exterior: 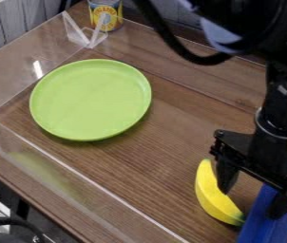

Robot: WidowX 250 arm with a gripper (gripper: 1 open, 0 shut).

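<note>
A yellow banana (214, 197) lies near the front right of the wooden counter, beside a blue object (267, 228) at the right edge, partly hidden. My black gripper (253, 173) is low over the two, open, with its fingers just above the banana's upper end and the blue object. A green plate (90, 100) lies on the left half of the counter.
A can (105, 13) stands at the back left. Clear plastic walls edge the left side. The middle and back of the counter (178, 104) are otherwise bare.
</note>
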